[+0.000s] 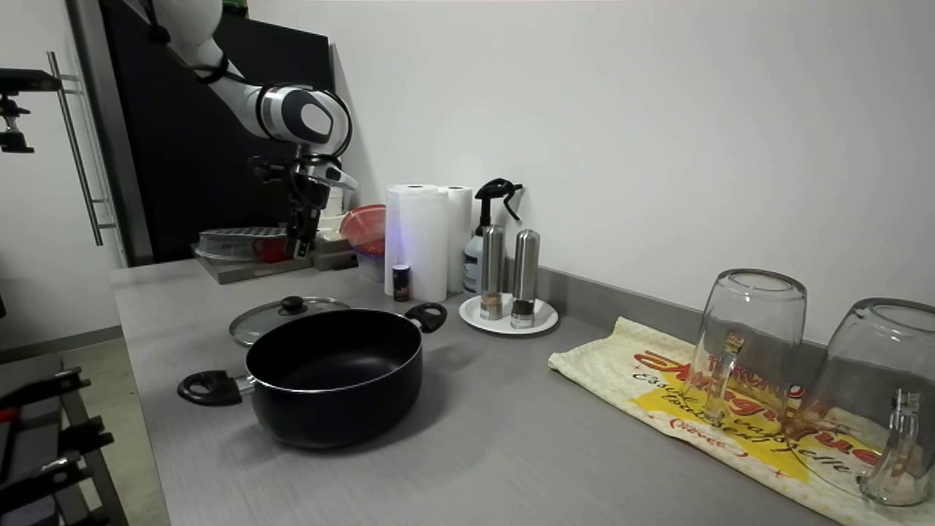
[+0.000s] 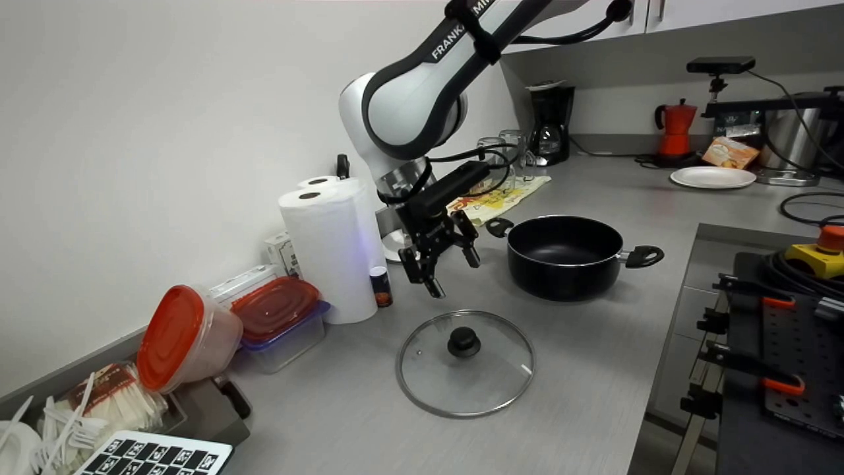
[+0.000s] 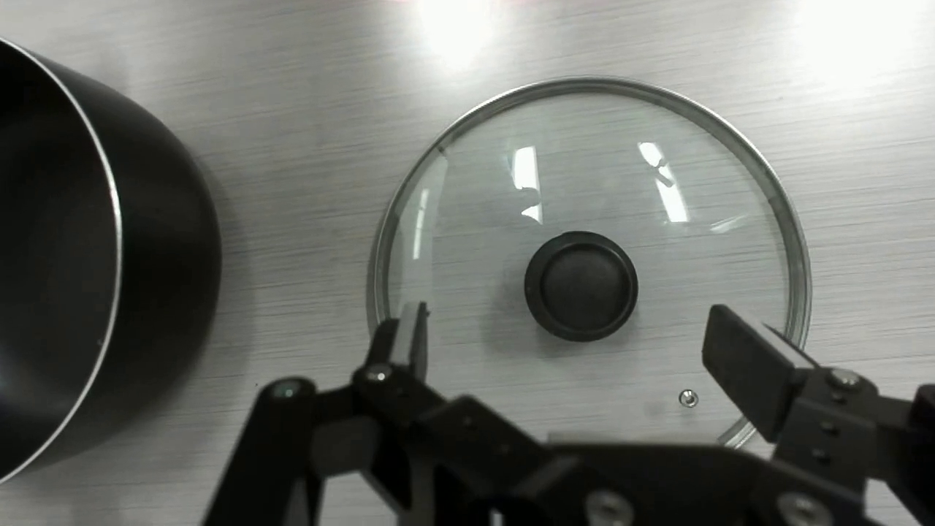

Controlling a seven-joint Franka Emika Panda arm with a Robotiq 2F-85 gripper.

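Note:
A round glass lid with a metal rim lies flat on the grey counter, its black knob facing up. Above it hangs my gripper, open and empty, apart from both lid and knob. In the wrist view the fingers stand widely spread, and the knob appears ahead of the gap between them. Beside the lid stands a black pot with two side handles, uncovered; its visible inside looks empty.
Paper towel rolls and a small dark shaker stand near the gripper by the wall. Plastic containers sit further along. Salt and pepper mills rest on a white plate. Upturned glass mugs stand on a cloth.

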